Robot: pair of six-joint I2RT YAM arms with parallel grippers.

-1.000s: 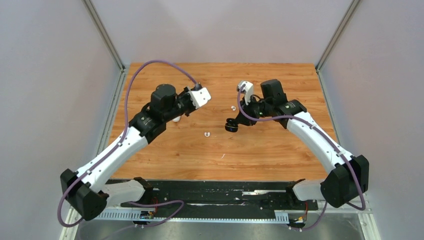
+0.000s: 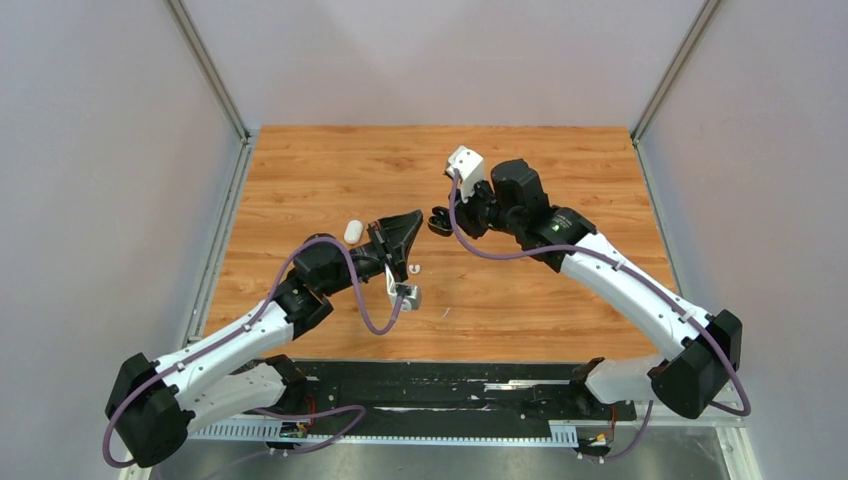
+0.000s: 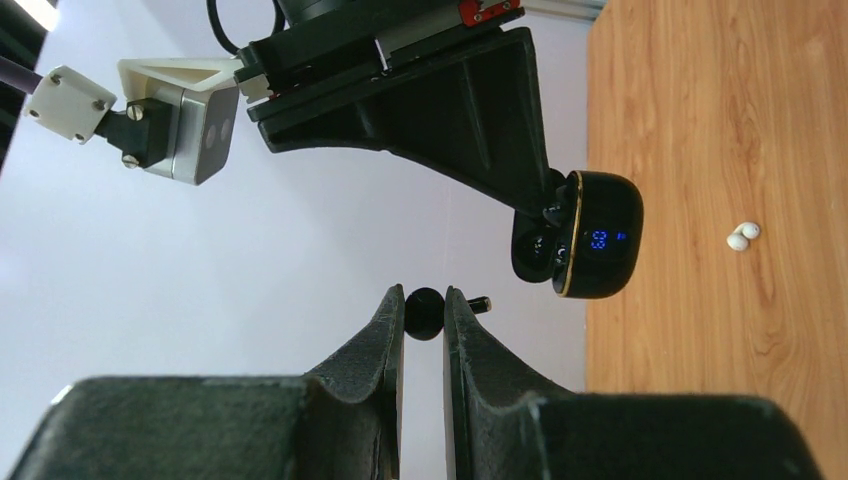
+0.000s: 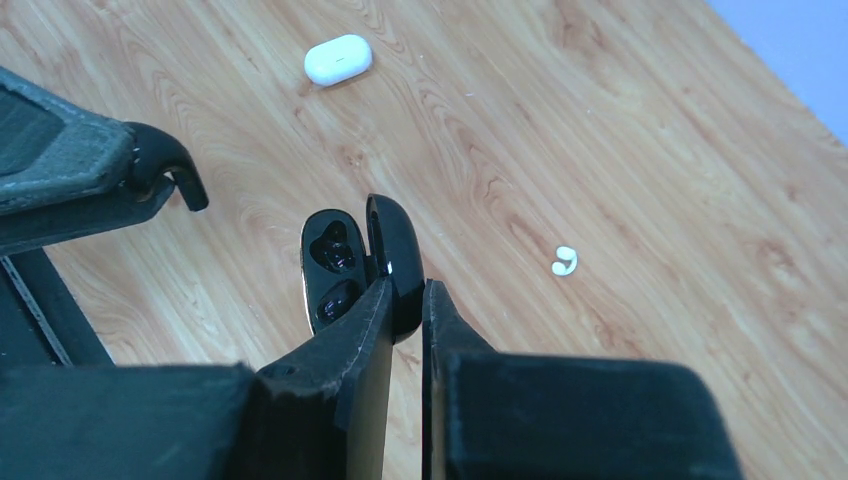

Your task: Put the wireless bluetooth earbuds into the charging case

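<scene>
A black earbud [image 3: 424, 314] is pinched between the fingertips of my left gripper, its stem pointing right. My right gripper is shut on the lid side of the black charging case [image 4: 326, 262], holding it in the air with the lid open. Two slots face up in the right wrist view; whether either is filled, I cannot tell. Blue digits glow on the case front [image 3: 606, 240] in the left wrist view. The earbud [image 4: 165, 160] is apart from the case, on its left in the right wrist view.
On the wooden table lie a closed white case [image 4: 338, 60] and a small pair of white earbuds [image 4: 565, 261]. Both arms stand close together over the middle of the table [image 2: 540, 320]; its front right is clear.
The right gripper has carried the case a little to the left and back.
</scene>
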